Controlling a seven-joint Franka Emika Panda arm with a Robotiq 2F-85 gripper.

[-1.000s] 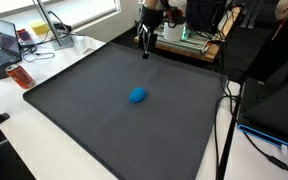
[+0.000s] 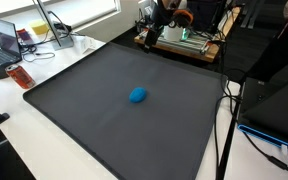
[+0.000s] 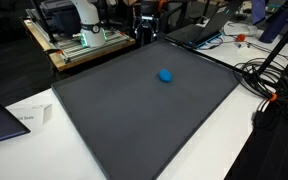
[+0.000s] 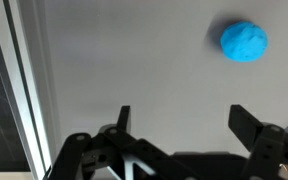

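A small, rounded blue object (image 2: pixel 137 95) lies alone on the dark grey mat (image 2: pixel 94 115). In the second exterior view, the same blue object (image 3: pixel 165 75) appears toward the mat's far side. My gripper (image 2: pixel 150 42) is at the far edge of the mat, away from the object. Seen from the wrist, two black fingers (image 4: pixel 115 127) stand wide apart, with only bare grey surface between them. The blue object (image 4: pixel 244 42) shows at the upper right of that view, beyond the fingertips and clear of them.
An orange-red can (image 2: pixel 21 77) and a laptop (image 2: pixel 7 42) stand left of the mat. A small white card (image 2: pixel 81 44) is near its far left corner. Dark cables (image 2: pixel 224 125) run along the right edge. Most of the mat is bare.
My gripper has shifted slightly and sits higher in the first exterior view, farther from the blue object. The blue object has stayed in place.
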